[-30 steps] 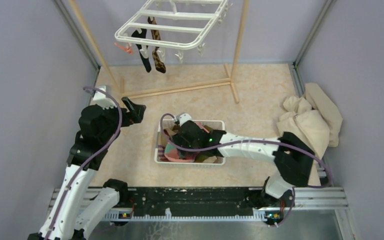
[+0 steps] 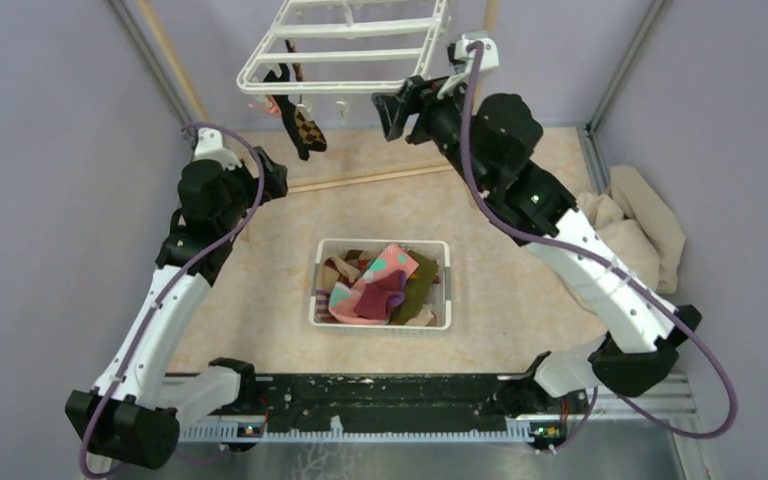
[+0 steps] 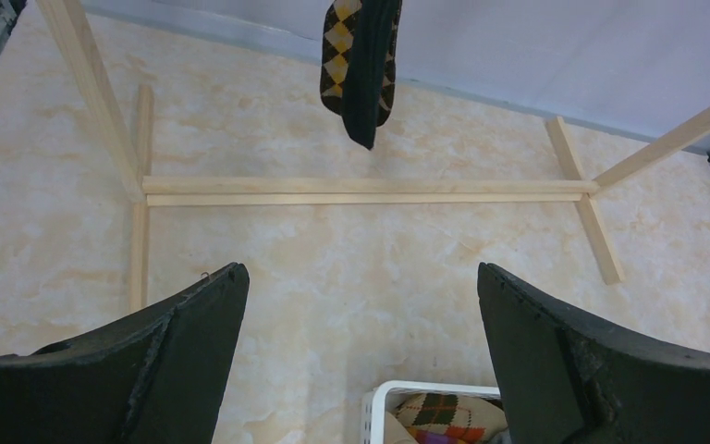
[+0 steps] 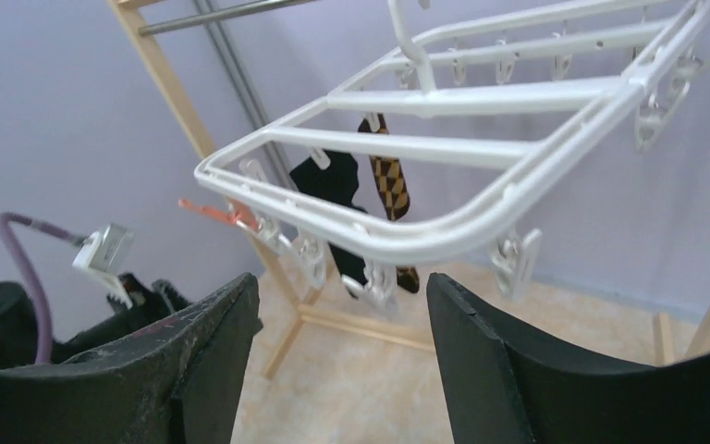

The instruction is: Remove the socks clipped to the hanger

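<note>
A black sock and a brown-and-yellow checked sock hang from the left part of the white hanger. In the left wrist view the lower ends of the checked sock and the dark sock show, above and beyond my left gripper. That gripper is open and empty, and in the top view it stands below and left of the socks. My right gripper is part open at the hanger's front edge, nothing between its fingers, with clips and the hanging socks beyond.
A white basket on the floor holds several crumpled socks. Empty white clips and a pink clip line the hanger. A wooden bar crosses the floor behind; beige cloth lies at the right.
My right gripper has risen from the basket to the hanger's front edge. The left arm moved toward the back. The hanging socks have swung.
</note>
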